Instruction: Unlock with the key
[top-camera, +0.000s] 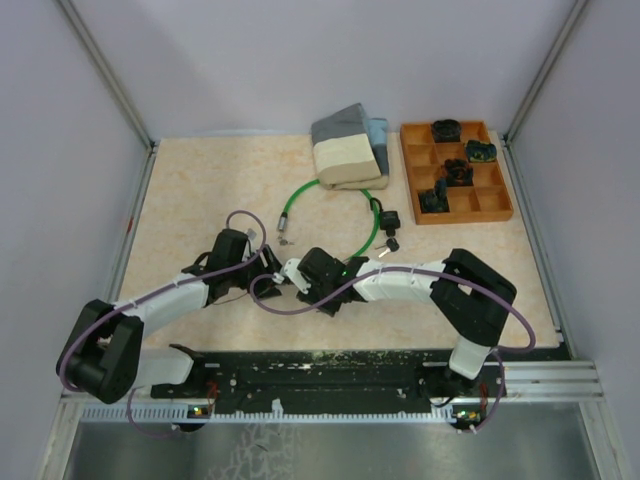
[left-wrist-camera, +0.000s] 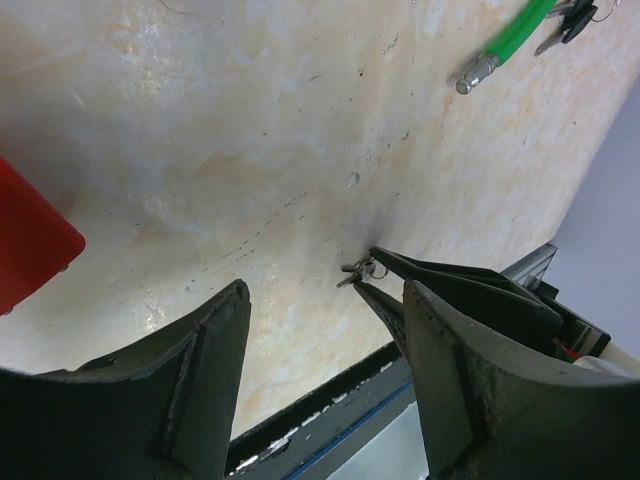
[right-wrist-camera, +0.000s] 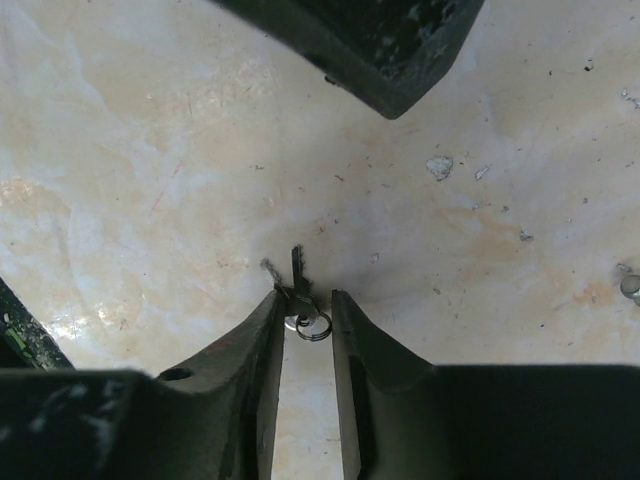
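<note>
In the left wrist view a small key bunch (left-wrist-camera: 358, 272) lies on the board between the black fingertips of my right gripper. The right wrist view shows the keys (right-wrist-camera: 297, 279) and ring at my right gripper, whose fingers are part open around them; whether they grip is unclear. My left gripper is open, empty, above the board. A green cable lock (left-wrist-camera: 515, 35) with a metal end lies at the upper right of that view, other keys (left-wrist-camera: 566, 20) beside it; in the top view the cable (top-camera: 300, 192) curves at the middle back.
A folded cloth (top-camera: 345, 160) lies at the back, an orange divided tray (top-camera: 470, 208) at the back right. A red object (left-wrist-camera: 25, 230) is at the left edge of the left wrist view. The board's left area is clear.
</note>
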